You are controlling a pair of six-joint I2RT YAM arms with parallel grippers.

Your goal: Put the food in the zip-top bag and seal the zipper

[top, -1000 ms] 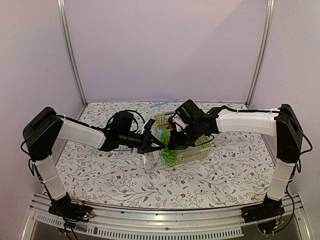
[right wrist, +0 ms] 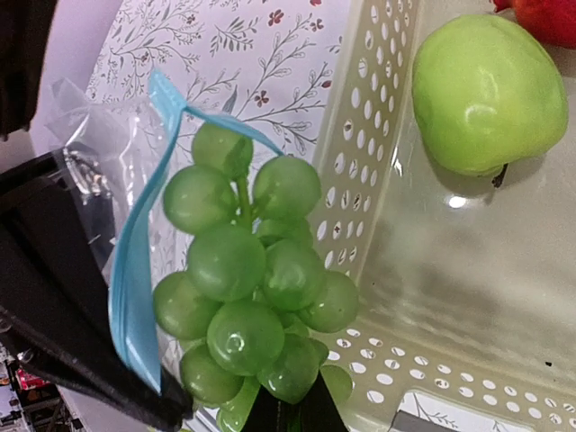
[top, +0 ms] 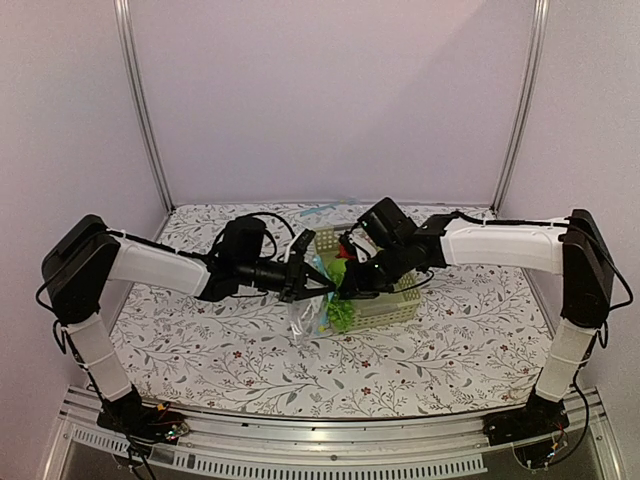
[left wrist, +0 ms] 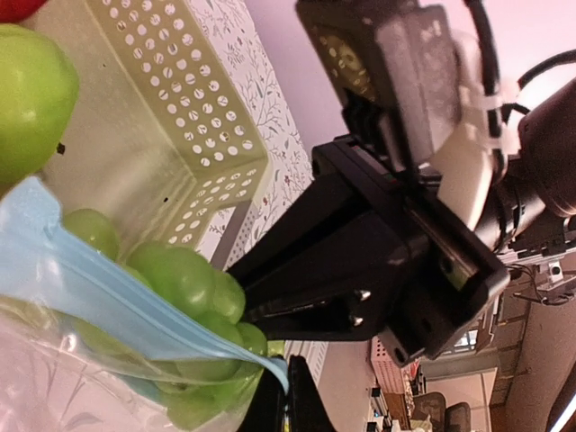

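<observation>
In the top view my two grippers meet at the middle of the table. My left gripper is shut on the blue zipper edge (left wrist: 135, 297) of the clear bag (top: 305, 320), which hangs from it. My right gripper is shut on a bunch of green grapes, held upright beside the bag's opening; in the left wrist view the grapes lie behind the zipper strip and clear film. Whether they are inside the bag is hard to tell.
A perforated cream basket (right wrist: 477, 270) sits under and behind the grippers, holding a green apple (right wrist: 486, 90) and a red fruit (right wrist: 544, 13). The patterned table is clear in front and at both sides.
My left gripper and the bag have risen slightly and moved a little right since one second ago. My right gripper with the grapes has shifted only slightly.
</observation>
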